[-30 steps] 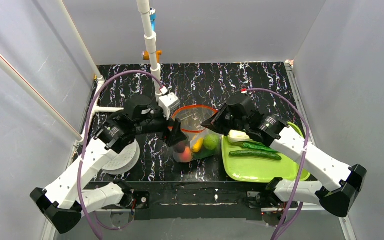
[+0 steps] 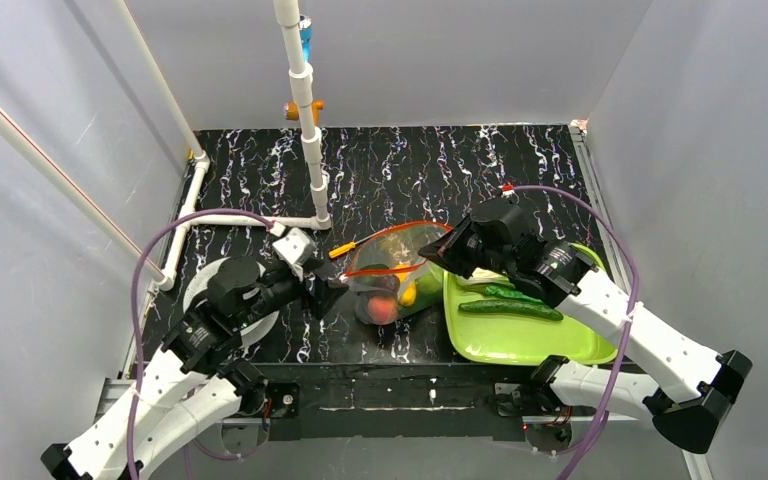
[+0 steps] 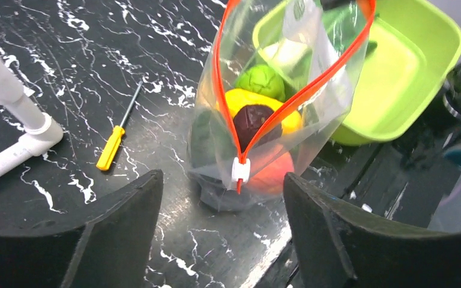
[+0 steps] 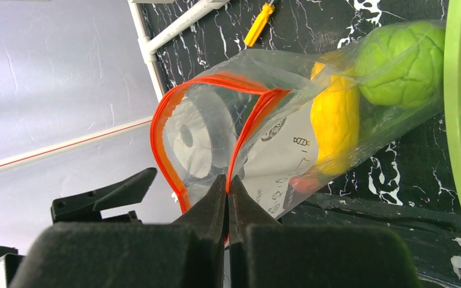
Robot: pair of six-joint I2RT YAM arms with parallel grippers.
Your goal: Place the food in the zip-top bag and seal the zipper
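A clear zip bag (image 2: 397, 300) with an orange-red zipper stands with its mouth wide apart. Through its side show a green round vegetable (image 4: 402, 63), a yellow item (image 4: 336, 117), a dark purple one (image 3: 253, 123) and a reddish one (image 2: 382, 308). My right gripper is shut on the zipper edge of the bag's right side. Left of the bag, my left gripper stands open, with nothing between its fingers. The white zipper slider (image 3: 241, 170) sits at the near left corner of the mouth, beyond the left fingertips in the left wrist view.
To the right, a green tray (image 2: 500, 345) holds cucumbers (image 2: 510, 309), a green pepper and a pale vegetable. A yellow screwdriver (image 3: 114, 144) lies behind the bag. White plates (image 2: 258, 328) are under the left arm, near white pipes (image 2: 250, 221). The back counter is clear.
My left gripper has moved left, away from the bag. The right gripper has shifted a little right with the bag's edge, and the mouth now looks stretched and tilted.
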